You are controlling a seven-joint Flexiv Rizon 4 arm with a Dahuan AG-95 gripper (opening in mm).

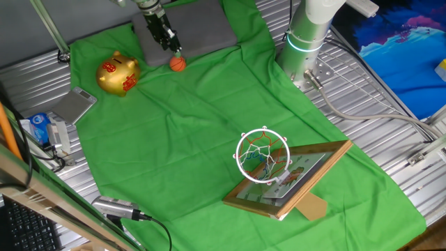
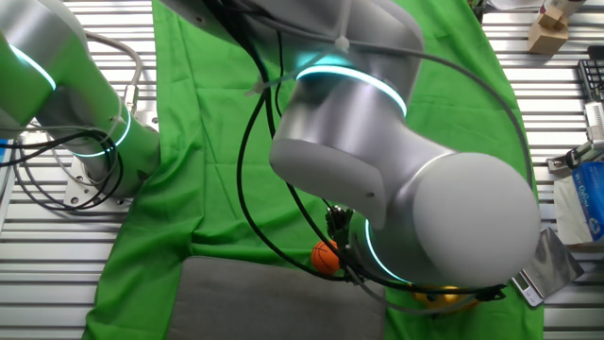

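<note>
A small orange basketball lies on the green cloth by the front edge of the grey mat. My gripper points down at the ball's upper edge in exterior view 1, its tips overlapping or nearly touching it; contact is unclear. How far its fingers stand apart is too small to make out. Seen from exterior view 2, the ball sits beside the dark gripper, which is mostly covered by the arm. A white-rimmed hoop with a net is fixed to a wood-framed board at the cloth's other end.
The gold piggy bank stands close to the ball, left of it in exterior view 1. Behind is the grey mat. A small scale lies past the cloth's edge. Mid-cloth is bare up to the hoop.
</note>
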